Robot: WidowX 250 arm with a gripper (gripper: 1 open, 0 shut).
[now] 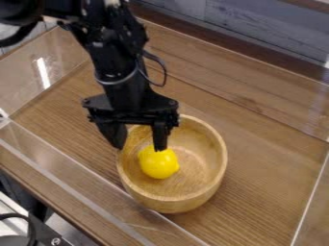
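A round tan wooden bowl (203, 178) sits on the wooden surface, holding a yellow round object (160, 164). My black gripper (137, 135) hangs over the bowl's back-left part, open, its two fingers spread either side just above and behind the yellow object. The left finger is by the bowl's left rim; the right one is inside the rim's outline from this view.
The wooden table (257, 96) is mostly clear to the right and behind. A cable runs at the lower left edge, and pale panels border the surface at the back.
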